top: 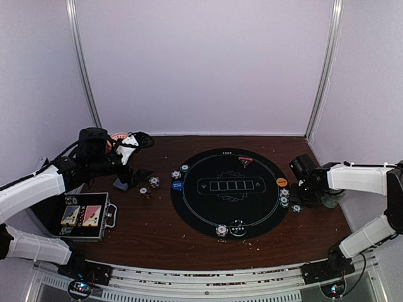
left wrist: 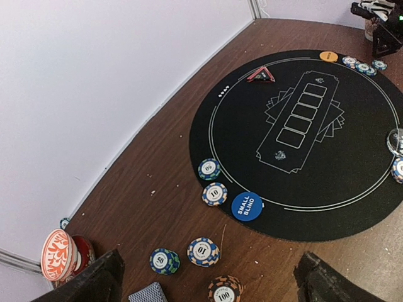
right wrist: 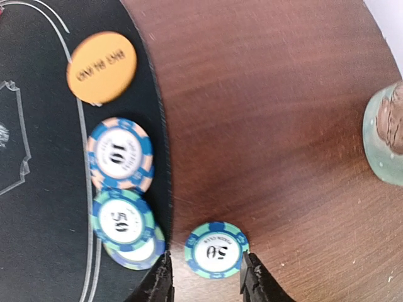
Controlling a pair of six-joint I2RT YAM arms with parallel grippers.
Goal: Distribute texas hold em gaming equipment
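My right gripper is open, its fingertips just below a 50 chip on the wood beside the mat. On the mat's right edge lie a 10 chip, overlapping 50 chips and an orange blind button. My left gripper is open above the left side, over loose chips and a stack. At the mat's left are a 50 chip, a 10 chip and a blue small blind button. More chips sit at the mat's front.
An open case with cards stands at the front left. A card deck and round container are at the left. A cup stands right of my right gripper. The wood in front of the mat is largely clear.
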